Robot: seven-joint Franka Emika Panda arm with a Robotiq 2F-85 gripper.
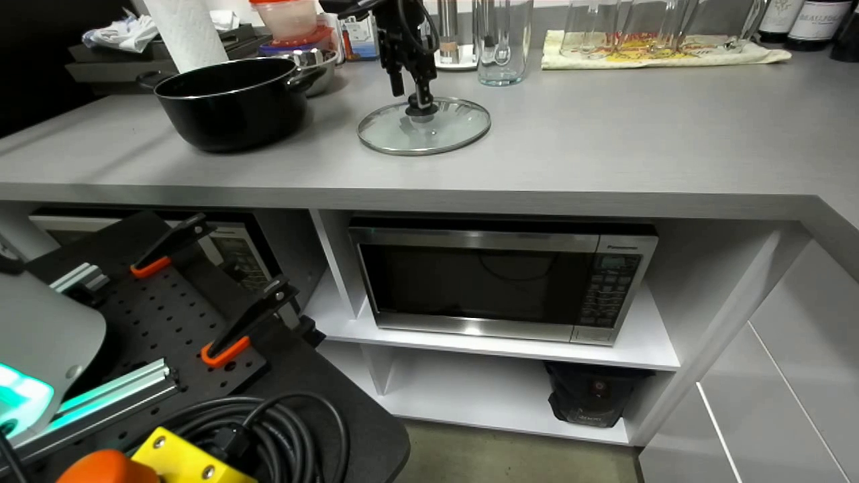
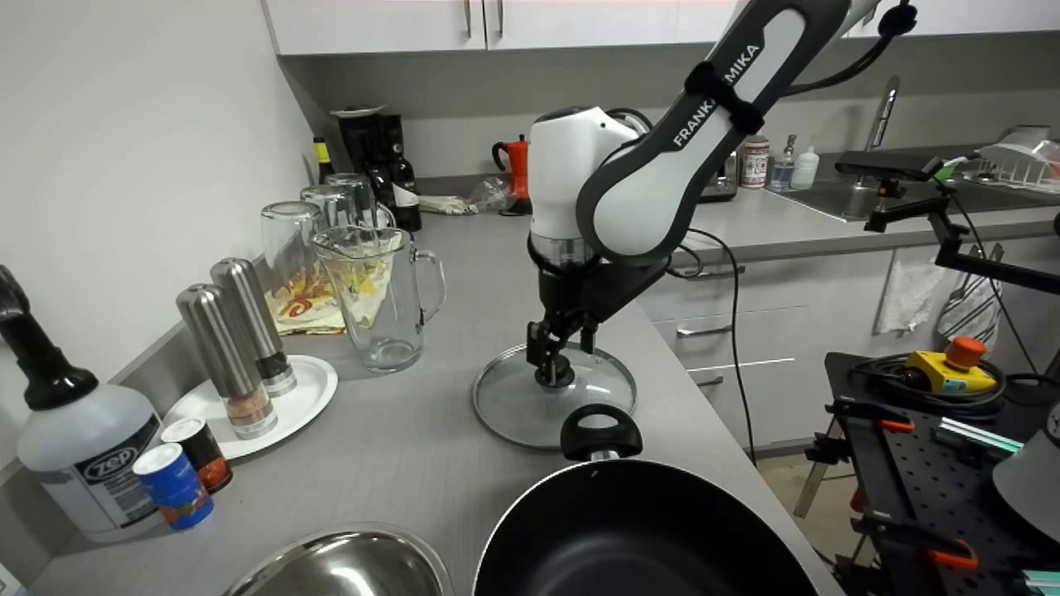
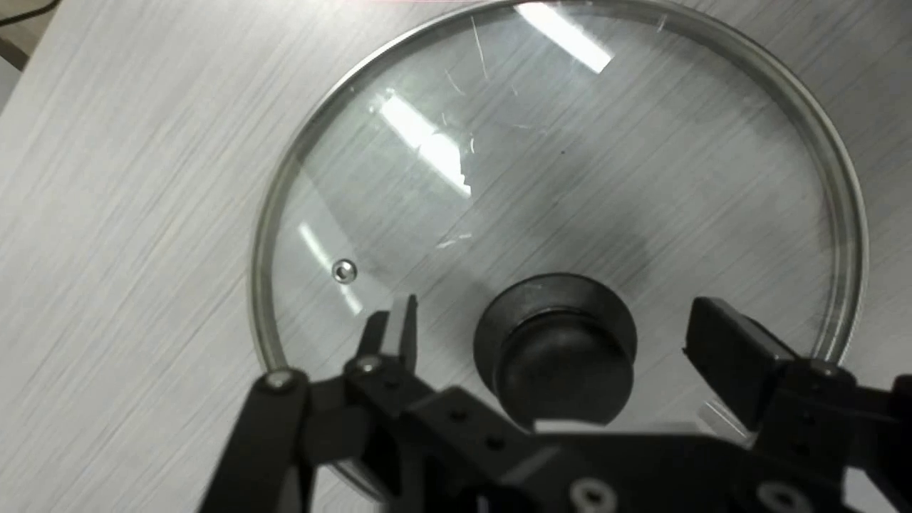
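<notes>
A round glass lid (image 1: 402, 138) with a metal rim lies flat on the grey counter, its black knob (image 3: 564, 368) facing up. Just over it, my gripper (image 1: 411, 92) points downward with its fingers open. From the wrist view, the knob appears between the two spread fingers, with gaps on both sides. In the second exterior view, the gripper (image 2: 564, 359) is right at the knob's height or slightly above. Left of the lid in the first exterior view stands an uncovered black pot (image 1: 233, 113); its inside (image 2: 646, 546) looks empty.
A glass pitcher (image 2: 383, 298) and steel grinders (image 2: 227, 348) on a white plate stand near the lid. Behind the pot are a metal bowl (image 2: 348, 566) and a paper towel roll (image 1: 189, 36). The counter (image 1: 644, 129) right of the lid is clear.
</notes>
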